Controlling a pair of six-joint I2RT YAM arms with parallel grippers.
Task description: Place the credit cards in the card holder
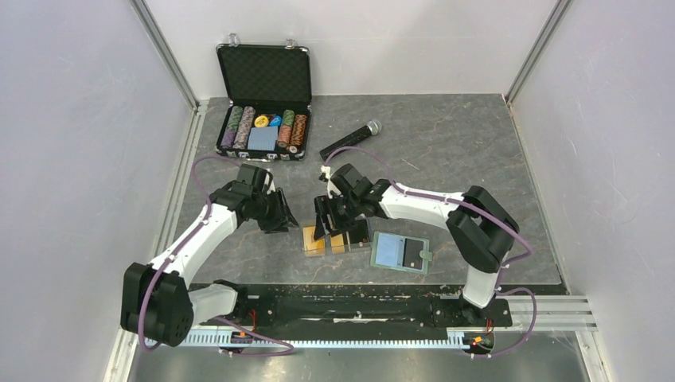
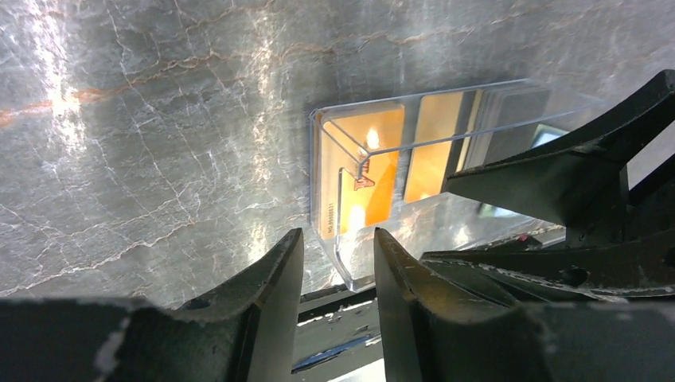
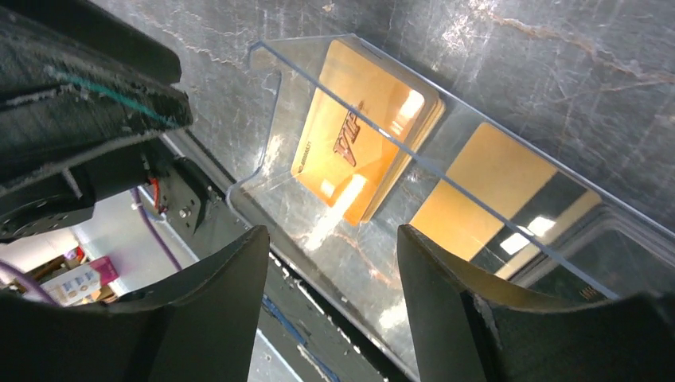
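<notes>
The clear card holder [image 1: 315,253] lies near the table's front. In its left compartment is a stack of orange cards [image 2: 372,151]; farther right, another orange card [image 3: 485,187] and dark cards [image 2: 509,127] show through the plastic. My left gripper is above the holder's left end, its fingers apart with nothing between them. My right gripper hangs open and empty over the holder, covering part of it from above. In the right wrist view the left gripper's dark fingers [image 3: 95,111] stand close by at the upper left.
Right of the holder lies a pale green-edged tray [image 1: 427,256] with a blue and a black piece. A microphone [image 1: 350,140] and an open case of poker chips [image 1: 265,76] are farther back. Both grippers are close together; the right side of the table is otherwise clear.
</notes>
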